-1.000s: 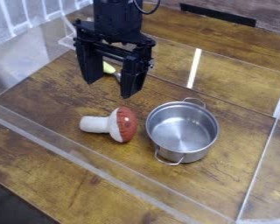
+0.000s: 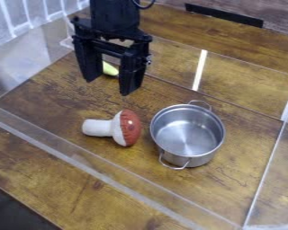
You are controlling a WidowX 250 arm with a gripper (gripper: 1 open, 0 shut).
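Observation:
My black gripper (image 2: 112,76) hangs from the top over the left middle of the wooden work surface, open, with its fingers apart. Below it a toy mushroom (image 2: 125,128) with a red cap and white stem lies on its side. A steel pot (image 2: 187,135) with two handles stands to the right of the mushroom. Behind the gripper, a yellow-green object (image 2: 109,69) is partly hidden.
The work surface (image 2: 62,153) is bordered by clear plastic edges at the front left and right. The back right and the front of the surface are clear.
My gripper is now a little to the left of where it was about a second ago. The mushroom and pot stay in place.

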